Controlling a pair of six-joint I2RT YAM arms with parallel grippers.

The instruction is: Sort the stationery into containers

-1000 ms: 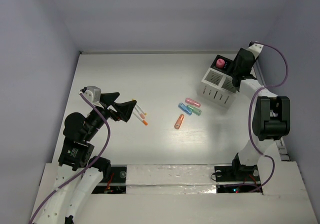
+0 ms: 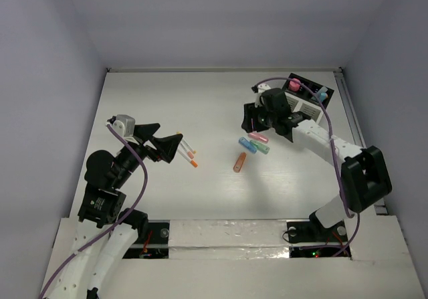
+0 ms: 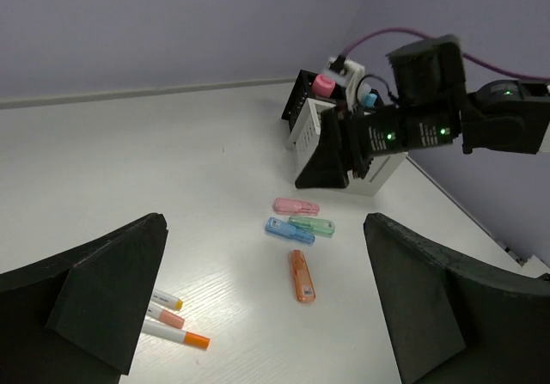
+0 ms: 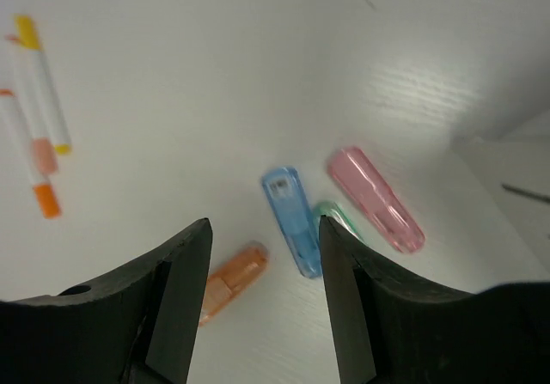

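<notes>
Pink (image 4: 375,197), blue (image 4: 290,219) and green (image 4: 335,219) stationery pieces lie grouped on the table, with an orange one (image 2: 239,162) nearer the front. Several white markers with coloured ends (image 3: 176,332) lie further left. My right gripper (image 2: 251,120) hangs open over the group, nothing between its fingers. Behind it, the black-and-white container (image 2: 309,83) holds a pink and a light blue item in its dark compartment. My left gripper (image 2: 168,145) stands open above the left side of the table, near the markers.
The back and front middle of the white table (image 2: 154,98) are clear. Walls close in at both sides and behind; the container sits at the back right, partly hidden by my right arm.
My right gripper has come from over the container at the back right, leftward and forward to above the coloured pieces. The left arm has not moved.
</notes>
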